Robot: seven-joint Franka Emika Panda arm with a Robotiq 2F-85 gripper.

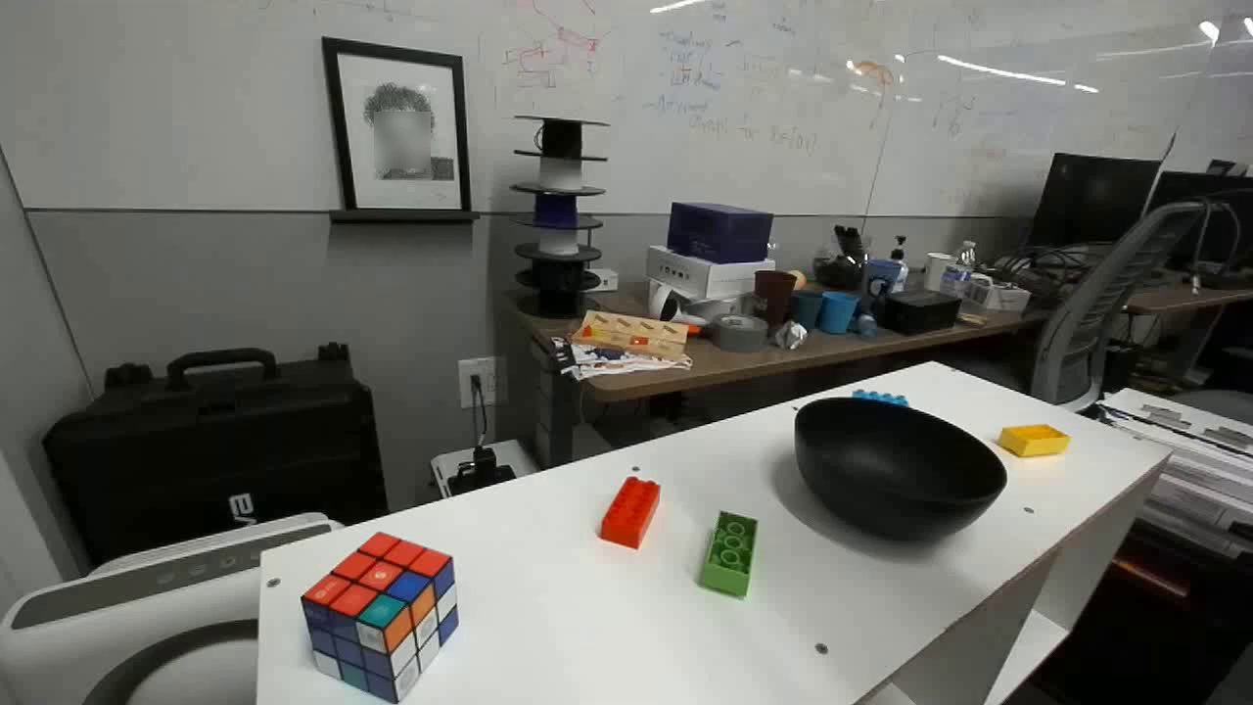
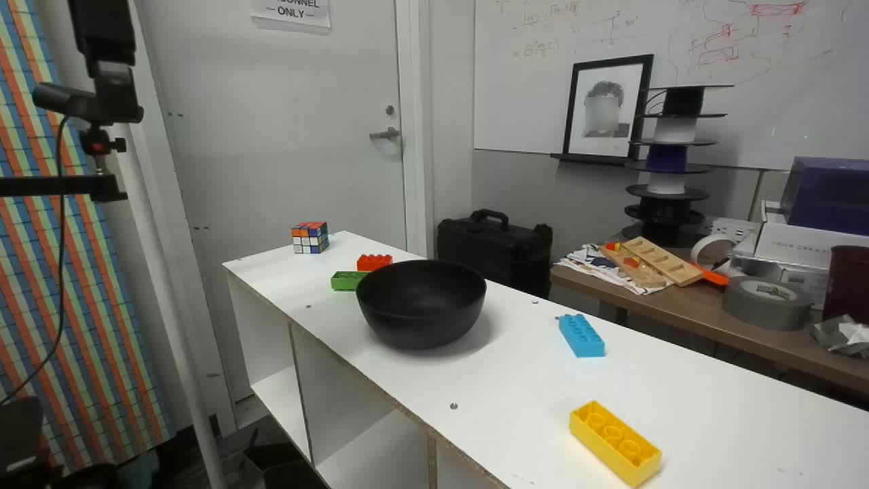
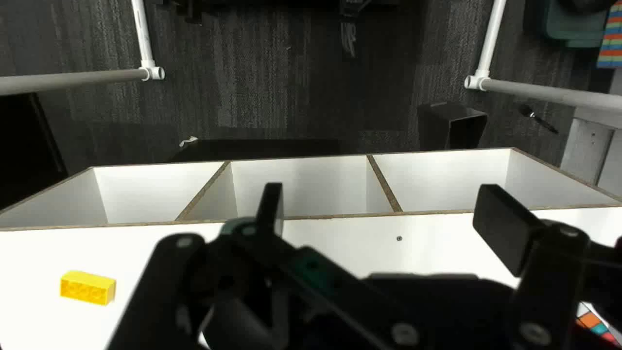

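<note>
My gripper stands open in the wrist view, its fingers wide apart with nothing between them; exterior view 2 shows part of it at the upper left. On the white shelf top sits an empty-looking black bowl [image 1: 899, 470]. A red brick [image 1: 630, 512] and a green brick [image 1: 730, 552] lie on one side of the bowl, with a Rubik's cube [image 1: 382, 613] farther along at that end. Past the bowl's other side are a blue brick [image 2: 582, 335] and a yellow brick [image 2: 615, 443]. The wrist view also has the yellow brick [image 3: 88, 288] at lower left and part of the cube [image 3: 596, 324] at lower right.
Open compartments line the front of the white shelf unit [image 2: 521, 383]. Behind it stands a cluttered brown desk [image 1: 658, 378]. A black case [image 1: 223, 441] is on the floor near the cube end. Bare shelf top lies between the blue and yellow bricks.
</note>
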